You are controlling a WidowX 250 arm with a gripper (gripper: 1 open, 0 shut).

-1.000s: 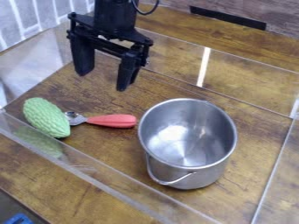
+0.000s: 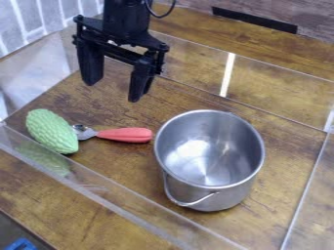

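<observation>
My black gripper (image 2: 115, 76) hangs over the back left of the wooden surface, its two fingers spread apart with nothing visible between them. Below it lies a utensil with a red handle (image 2: 121, 134) and a metal head pointing left, beside a pale green textured vegetable (image 2: 51, 131), apparently a bitter melon. A steel pot (image 2: 210, 176) with a wire handle stands at the right.
Clear low walls (image 2: 282, 75) edge the wooden surface (image 2: 156, 220). The back right is bare wood. A small blue object (image 2: 19, 242) shows at the bottom left corner.
</observation>
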